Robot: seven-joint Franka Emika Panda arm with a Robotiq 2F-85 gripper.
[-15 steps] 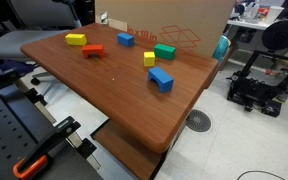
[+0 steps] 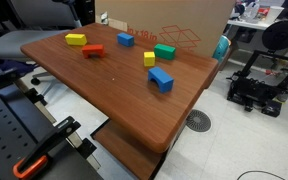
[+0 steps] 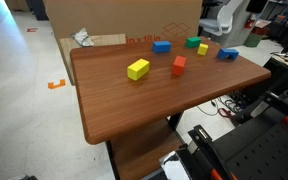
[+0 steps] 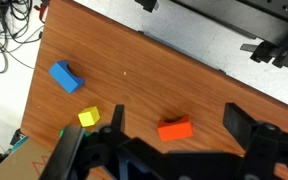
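Wide open, my gripper hangs over the table, with nothing held between its fingers. In the wrist view a red block (image 4: 175, 128) appears on the wood between the fingers, clearly below them. A blue arch-like block (image 2: 160, 80) lies nearest the table's right part, with a small yellow block (image 2: 149, 59) and a green block (image 2: 164, 51) behind it. Another blue block (image 2: 126, 40) sits at the far edge. A second yellow block (image 3: 138, 69) rests apart from the red one. In the wrist view the green block is partly hidden.
The brown wooden table (image 2: 124, 95) has broad bare areas around the blocks. A cardboard panel (image 2: 179, 25) stands along its back edge. Cables (image 4: 9, 35) lie on the floor beyond the table.
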